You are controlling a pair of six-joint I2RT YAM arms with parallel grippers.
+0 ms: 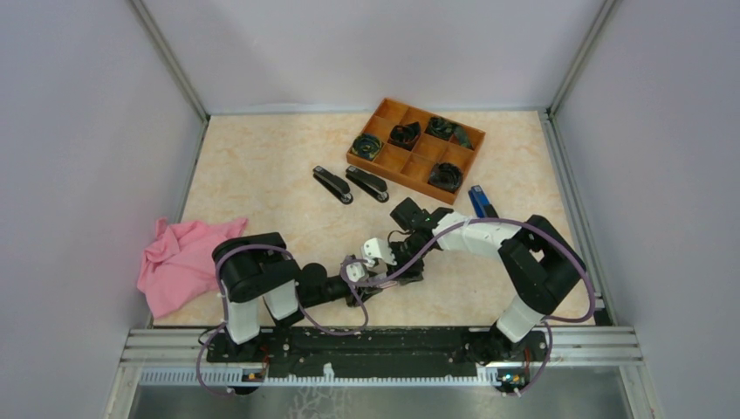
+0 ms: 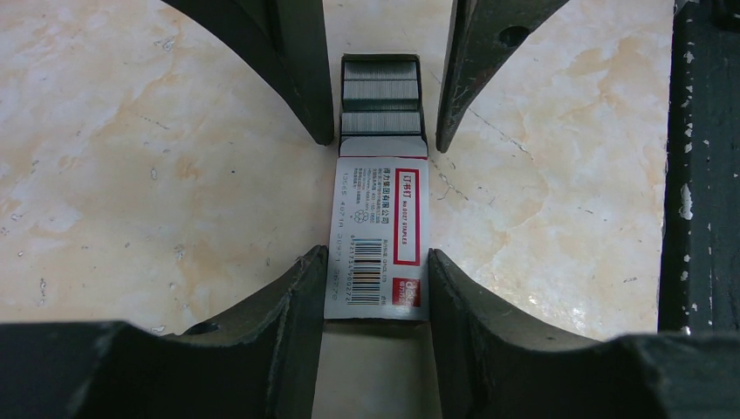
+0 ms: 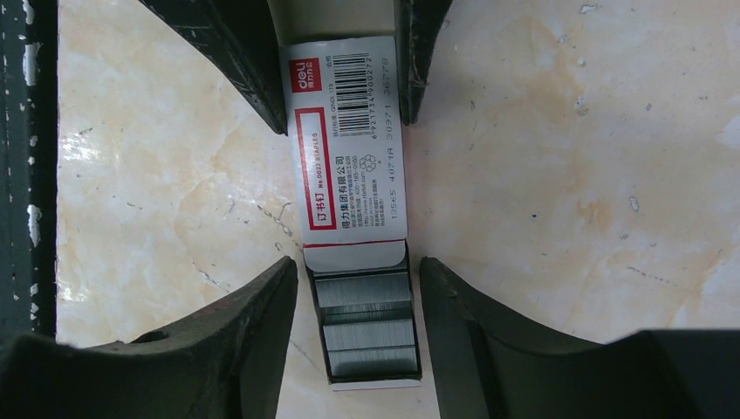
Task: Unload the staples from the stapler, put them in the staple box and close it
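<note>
A white-and-red staple box (image 2: 376, 209) lies at the table's front middle, its inner tray (image 3: 366, 336) of staples slid out of one end. My left gripper is shut on the sleeve's outer end. My right gripper has its fingertips at both sides of the exposed tray, close to the sleeve's edge, and is still slightly open around it. In the top view both grippers meet over the box, largely hiding it. Two black staplers (image 1: 332, 185) lie behind them.
A wooden compartment tray (image 1: 417, 166) with dark coiled items stands at the back. A blue stapler (image 1: 480, 199) lies to the right, a pink cloth (image 1: 183, 262) at the left. The back-left table is clear.
</note>
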